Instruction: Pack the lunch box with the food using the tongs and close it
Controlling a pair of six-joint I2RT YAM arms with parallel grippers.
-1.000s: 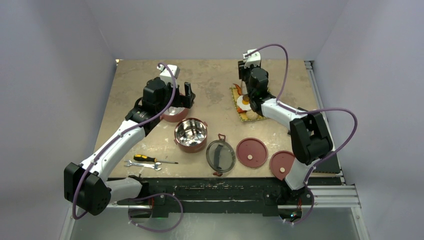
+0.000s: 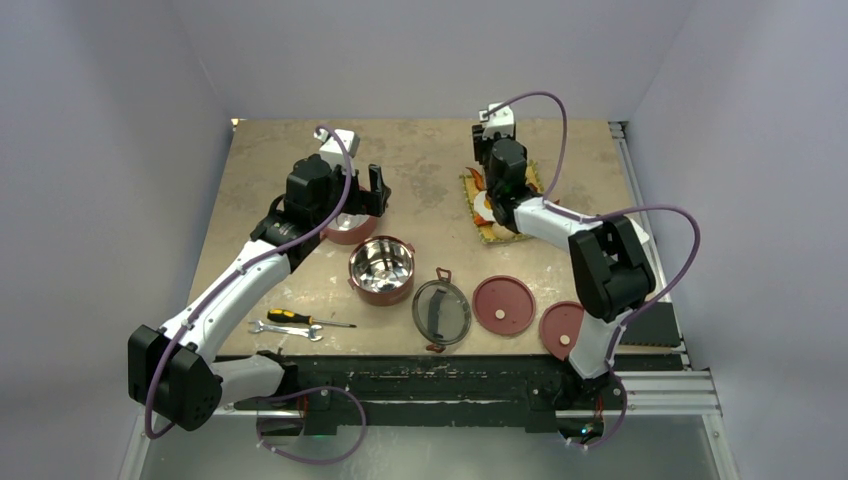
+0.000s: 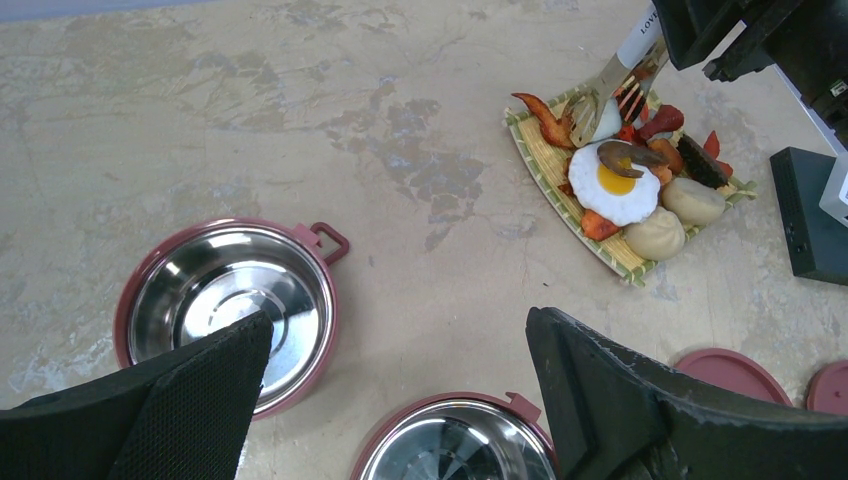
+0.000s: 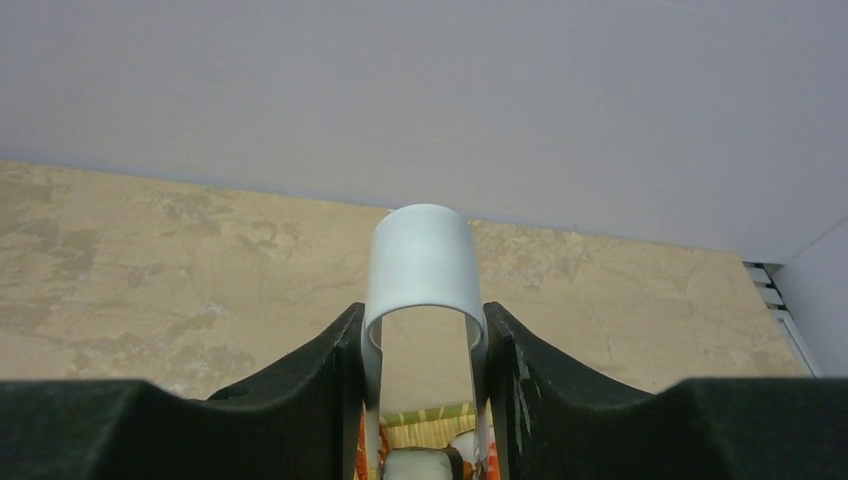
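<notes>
My right gripper grips white-handled serving tongs, whose metal ends reach down over the food in the left wrist view. The woven tray (image 3: 545,175) holds a fried egg (image 3: 613,200), buns (image 3: 655,235), sausage, peppers and other pieces. Whether the tongs hold food is unclear. My left gripper stands open above the two steel-lined pink containers, one at left (image 3: 150,310), the other (image 2: 381,290) nearer the front.
A dark lid (image 2: 441,305) and two pink lids (image 2: 503,290) (image 2: 562,330) lie along the front. A screwdriver (image 2: 290,316) and a wrench (image 2: 275,328) lie front left. The back middle is clear.
My right arm and gripper have shifted slightly left and down. The left arm stays where it was.
</notes>
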